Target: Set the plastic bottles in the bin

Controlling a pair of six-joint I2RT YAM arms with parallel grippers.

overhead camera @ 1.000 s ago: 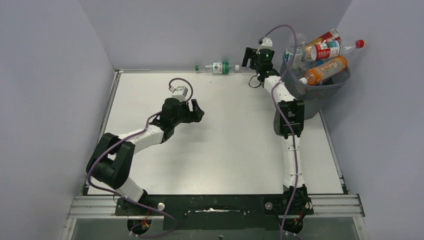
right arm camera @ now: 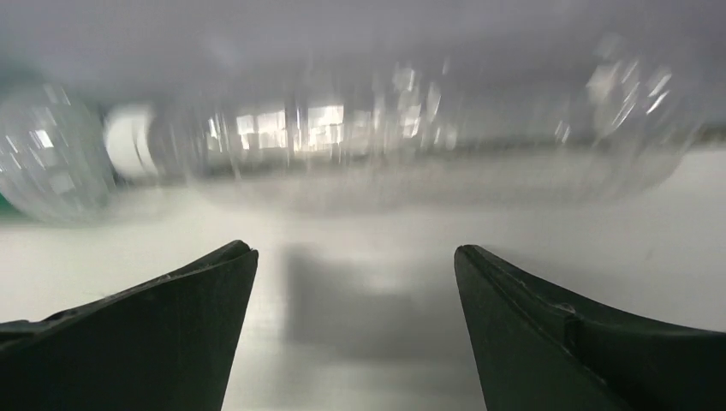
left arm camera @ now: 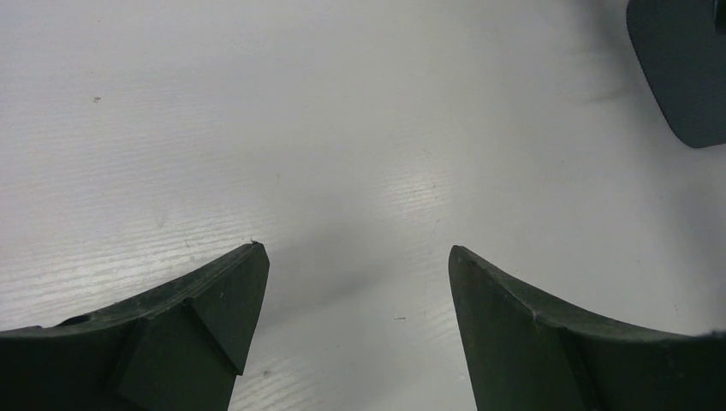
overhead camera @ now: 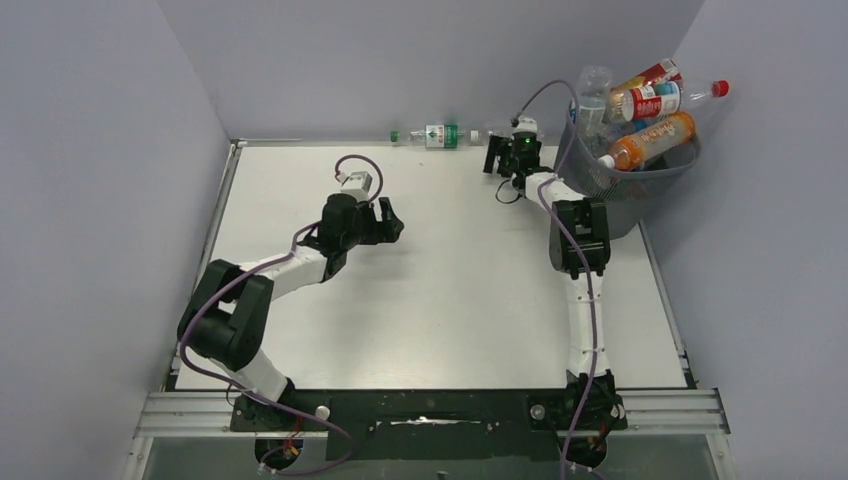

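Observation:
A green-labelled bottle [overhead camera: 441,137] lies along the back edge of the table. To its right a clear bottle [right arm camera: 411,137], white-capped and blurred in the right wrist view, lies just beyond my right gripper; in the top view the gripper largely hides it. That gripper's fingers are apart with nothing between them. My left gripper hangs open over bare table at the left-centre, with nothing between its fingers.
A grey bin [overhead camera: 635,205] heaped with plastic bottles stands at the back right, close beside my right arm. The centre and left of the white table [overhead camera: 460,300] are clear. Walls bound the back and sides.
My right gripper has moved toward the front of the table, away from the back wall. My left gripper has shifted very slightly.

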